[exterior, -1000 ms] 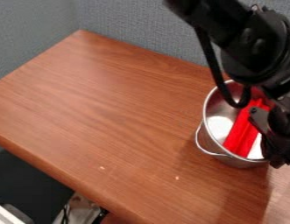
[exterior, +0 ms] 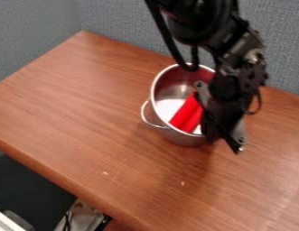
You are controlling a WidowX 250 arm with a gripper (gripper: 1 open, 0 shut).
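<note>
A steel pot [exterior: 167, 88] with a wire handle and a white bottom stands on the wooden table [exterior: 79, 108]. Inside it lies a red object [exterior: 187, 114], partly hidden by the arm. My black gripper [exterior: 228, 133] reaches down at the pot's right side, covering part of its rim; whether anything is between its fingers is hard to make out.
Grey partition panels line the back and left of the table. The table's left half and front are clear. A dark gap with some clutter shows beyond the lower left edge.
The pot, with the red object inside, has moved left and toward the back. My arm has moved left along with it, its upper part now farther back.
</note>
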